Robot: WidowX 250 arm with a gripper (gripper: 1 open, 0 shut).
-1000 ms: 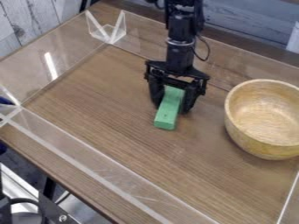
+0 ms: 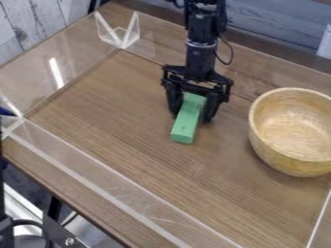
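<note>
A black gripper [image 2: 195, 89] hangs from the top centre of the camera view, low over a green block [image 2: 185, 124] that lies lengthwise on the wooden table [image 2: 116, 165]. The gripper's dark fingers sit around the upper end of the block; whether they are closed on it I cannot tell.
A large tan bowl [image 2: 291, 133] stands to the right, close to the block. A clear plastic V-shaped piece [image 2: 118, 30] is at the back left. The front and left of the table are clear.
The gripper and green block have barely moved; the gripper shifts very slightly.
</note>
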